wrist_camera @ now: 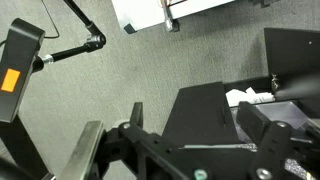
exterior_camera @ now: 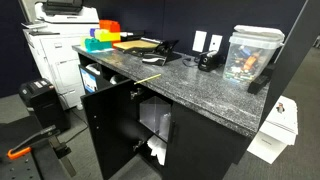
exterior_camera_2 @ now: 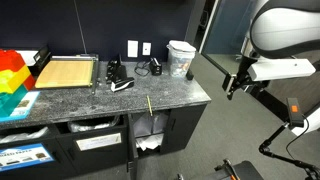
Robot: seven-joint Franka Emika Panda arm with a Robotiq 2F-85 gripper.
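My gripper [exterior_camera_2: 232, 90] hangs from the white arm [exterior_camera_2: 285, 35] on the right of exterior view 2, out past the counter's right end. In the wrist view the gripper stands open over the grey floor, its fingers [wrist_camera: 137, 114] apart with nothing between them. The black cabinet has an open door [exterior_camera: 110, 127] and white items [exterior_camera: 156, 150] inside on the floor of the compartment. On the speckled counter [exterior_camera: 205, 95] lies a thin yellow stick [exterior_camera_2: 150, 104], near the front edge.
A clear lidded tub [exterior_camera_2: 181, 60] stands at the counter's right end. A black device [exterior_camera_2: 119, 76] and a tan board [exterior_camera_2: 66, 73] sit farther left, beside stacked coloured bins [exterior_camera_2: 13, 75]. A black stand with an orange label [wrist_camera: 10, 80] rises left in the wrist view.
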